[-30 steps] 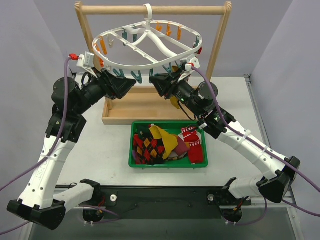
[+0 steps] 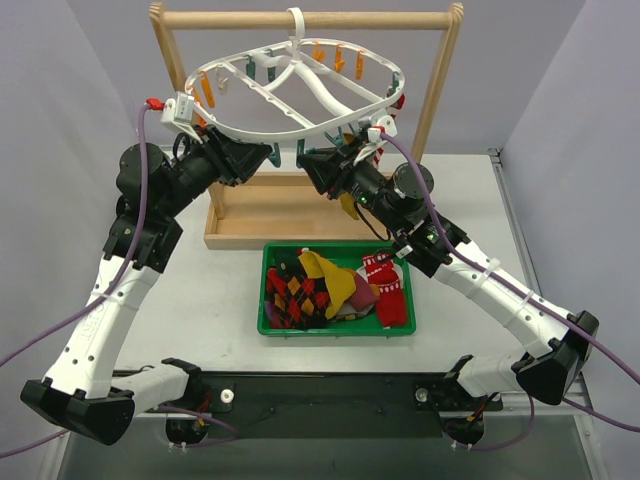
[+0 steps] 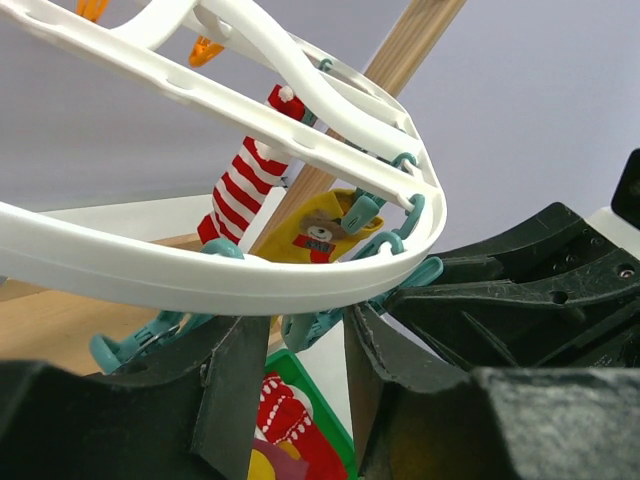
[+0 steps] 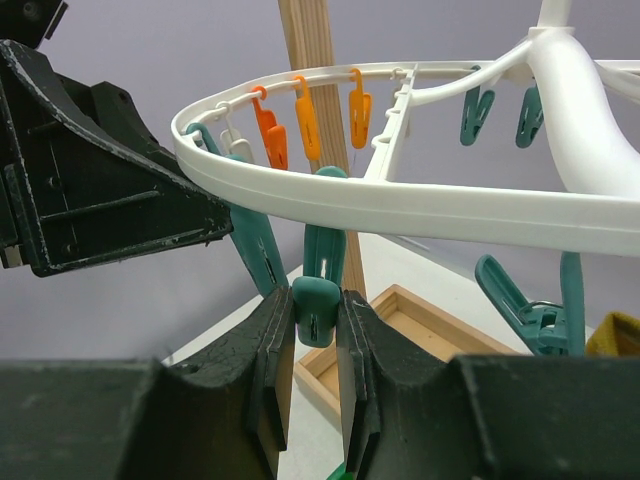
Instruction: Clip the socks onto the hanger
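A white round hanger with teal and orange clips hangs from the wooden frame. My right gripper is shut on a teal clip below the rim. My left gripper is under the rim, its fingers part open near teal clips. A red-striped sock and a yellow bear sock hang on the hanger's right side. More socks lie in the green bin below.
The wooden stand's base sits behind the bin on the white table. Both arms are close together at the hanger's front.
My left gripper has moved slightly back and right at the front of the hanger. The right arm looks unchanged.
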